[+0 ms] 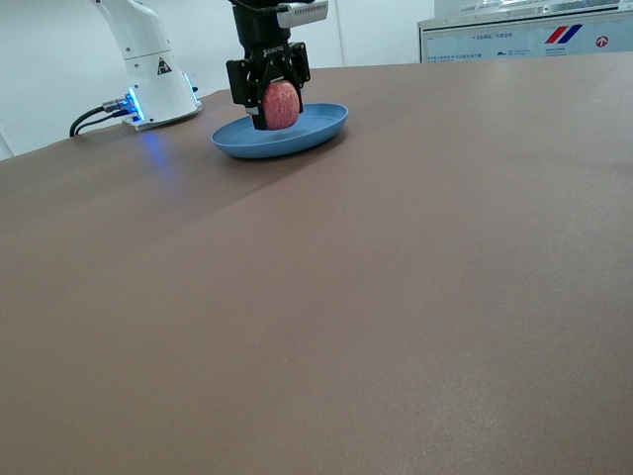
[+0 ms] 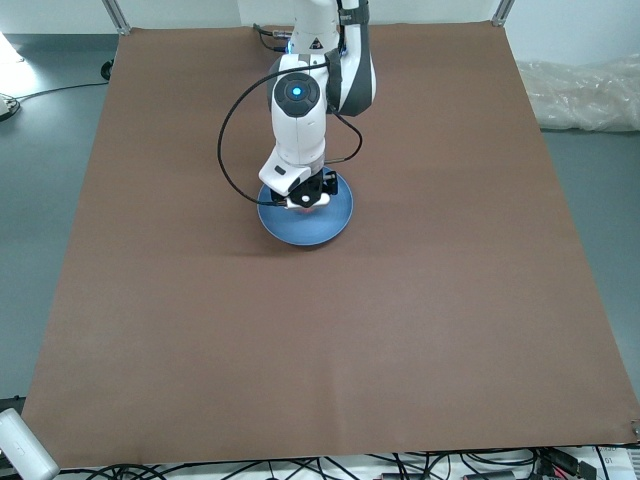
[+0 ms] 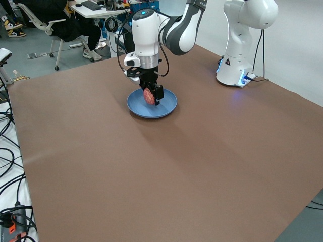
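A red apple [image 1: 281, 107] sits between the fingers of my black gripper [image 1: 278, 104], shut on it, low over a blue plate [image 1: 247, 143]. In the right view the apple [image 3: 149, 97] is held by the gripper [image 3: 151, 95] above the plate [image 3: 146, 112]; whether it touches the plate I cannot tell. In the left view the gripper [image 2: 307, 195] hides most of the apple, with the blue plate [image 2: 310, 230] beneath.
The brown table [image 2: 330, 340] is otherwise clear. The arm's white base [image 3: 234, 70] stands at the table's back edge, with cables. Dense cables and equipment run along one edge outside the tabletop.
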